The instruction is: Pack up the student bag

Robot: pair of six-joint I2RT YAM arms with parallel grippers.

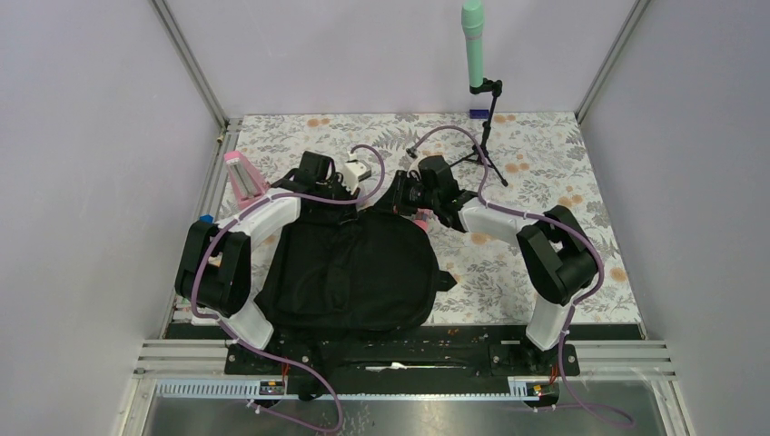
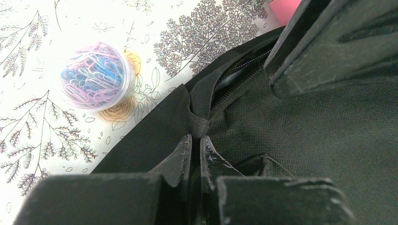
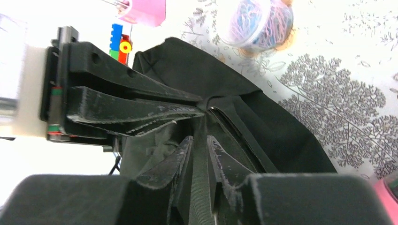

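Note:
The black bag [image 1: 354,272] lies flat near the front of the table, its zipper [image 2: 239,84] partly parted along the upper edge. My left gripper is shut on the bag's fabric at one end of that zipper. My right gripper is over the bag, a little to the right of the left one, fingers part open, with a narrow gap; whether cloth lies between its fingertips is unclear.
A clear tub of paper clips [image 2: 94,75] sits behind the bag. A pink container [image 1: 245,177] stands at left, coloured blocks [image 3: 119,44] nearby. Another pink item [image 3: 389,201] is by the bag's right edge. A tripod stands at back right.

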